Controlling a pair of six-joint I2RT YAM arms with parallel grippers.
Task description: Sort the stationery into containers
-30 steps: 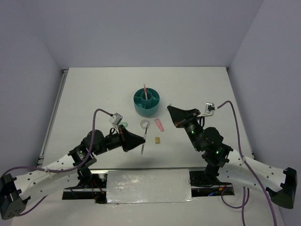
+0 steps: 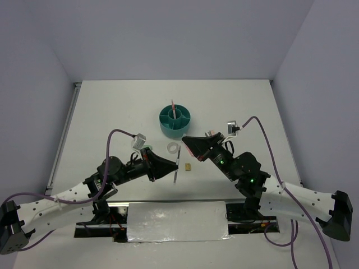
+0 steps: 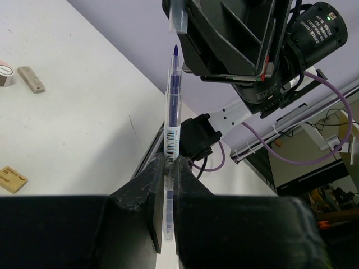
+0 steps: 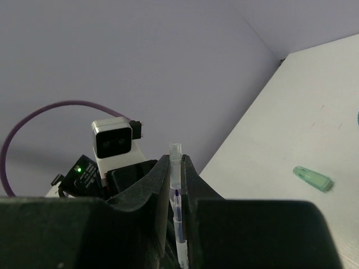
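Note:
My left gripper (image 2: 175,166) is shut on a clear-barrelled pen (image 3: 173,129), held upright with its blue tip up, in the left wrist view. My right gripper (image 2: 186,141) hangs above and close to the pen's top; in the right wrist view the pen shows behind its fingertips, and I cannot tell whether they touch it. A teal divided cup (image 2: 174,128) with a pinkish item standing in it is at the back middle. A yellow eraser (image 3: 12,179), a grey bar (image 3: 31,79) and a green item (image 4: 312,178) lie on the table.
A white tape ring (image 2: 173,147) lies in front of the cup. The white table (image 2: 112,106) is clear at the back left and back right. Both arms occupy the front centre.
My right gripper has moved left and forward to the near side, toward the held pen, now covering much of the pink item. My left gripper moved slightly right with the pen.

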